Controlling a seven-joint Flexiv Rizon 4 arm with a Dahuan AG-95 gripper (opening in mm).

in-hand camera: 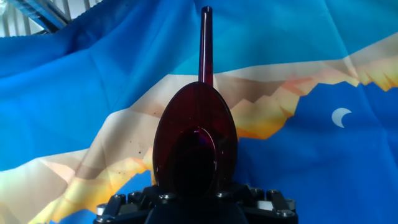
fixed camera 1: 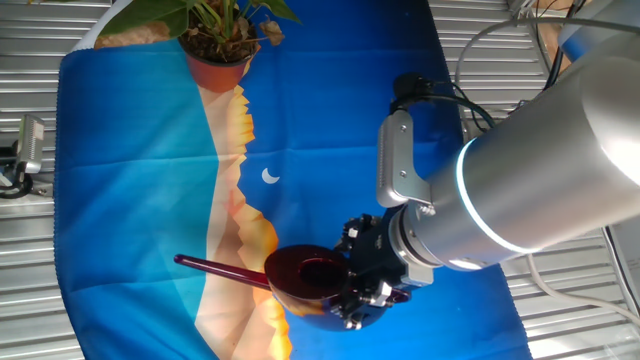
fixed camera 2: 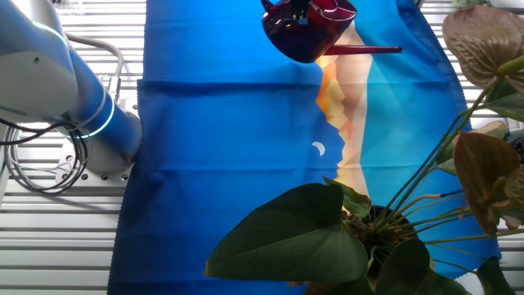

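Note:
A dark red, glossy watering can (fixed camera 1: 297,268) is at the lower middle of exterior view 1, its long spout (fixed camera 1: 222,270) pointing left. My gripper (fixed camera 1: 362,272) is at the can's rear, shut on its handle side; the can hides the exact contact. The wrist view has the can (in-hand camera: 195,112) directly ahead of the gripper, with its open top facing the camera and its spout (in-hand camera: 206,46) pointing away. At the top edge of exterior view 2 the can (fixed camera 2: 304,34) shows partly, spout to the right. Whether its base touches the cloth cannot be told.
A potted plant (fixed camera 1: 218,72) in a terracotta pot stands at the cloth's far end. Its broad leaves (fixed camera 2: 295,238) spread over the near part of exterior view 2. The blue cloth (fixed camera 1: 330,120) is clear between plant and can, apart from a printed moon.

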